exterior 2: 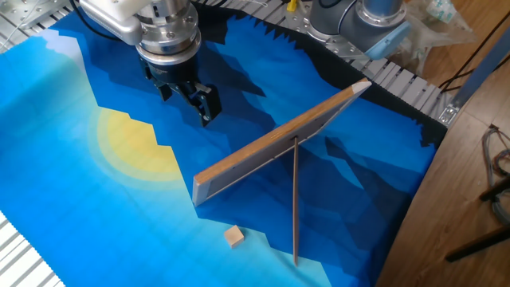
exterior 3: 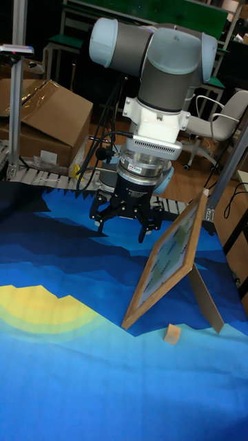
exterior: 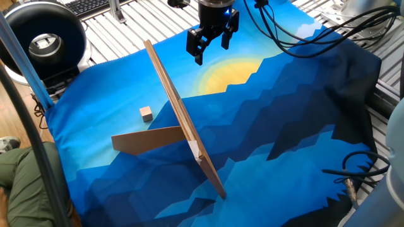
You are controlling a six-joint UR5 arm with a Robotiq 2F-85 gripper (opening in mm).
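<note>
My gripper (exterior: 212, 52) hangs above the cloth with its two black fingers spread wide and nothing between them. In the second exterior view the gripper (exterior 2: 185, 110) is on the opposite side of the picture frame (exterior 2: 275, 142) from a small wooden cube (exterior 2: 233, 237). The frame has a wooden border and leans upright on its rear stand (exterior 2: 296, 207). From the third exterior view, the frame's front (exterior 3: 167, 253) faces the gripper (exterior 3: 121, 229), and the cube (exterior 3: 172, 334) lies on the cloth near the stand (exterior 3: 205, 300), apart from it.
A blue cloth (exterior: 88, 113) with a yellow sun and mountain print covers the table. Black cables (exterior: 328, 38) loop over its far right side. The cloth in front of the picture frame is clear. Someone's leg (exterior: 31, 183) shows at the lower left.
</note>
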